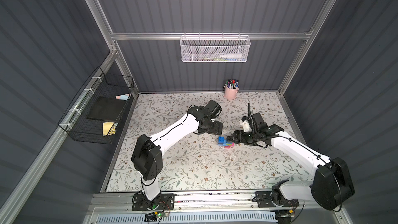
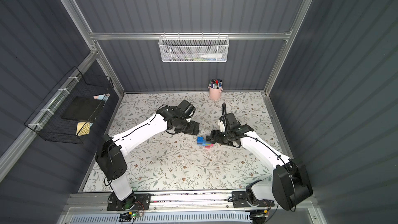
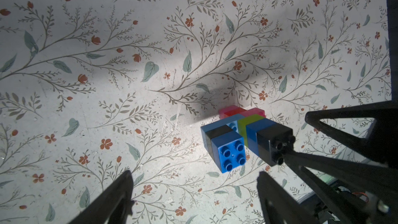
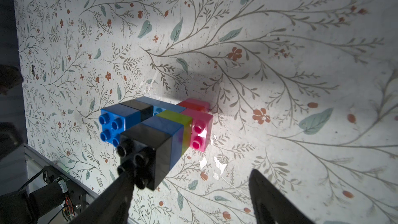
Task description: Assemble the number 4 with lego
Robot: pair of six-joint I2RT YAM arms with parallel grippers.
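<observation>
A joined lego piece (image 1: 221, 140) stands on the patterned table between my two grippers. Two towers rise side by side: one topped by a blue brick (image 3: 228, 153) over a black one, the other by a black brick (image 4: 145, 153) over blue and green. Pink (image 4: 201, 130) and red bricks lie at the base. My left gripper is open behind and left of the piece, its fingers apart with nothing between them. My right gripper is also open, close on the right side; one finger (image 3: 331, 166) reaches near the black-topped tower, contact unclear.
A pink cup of pens (image 1: 231, 93) stands at the back of the table. A black wire basket (image 1: 99, 107) hangs on the left wall, and a white mesh basket (image 1: 215, 49) on the back wall. The table's front is clear.
</observation>
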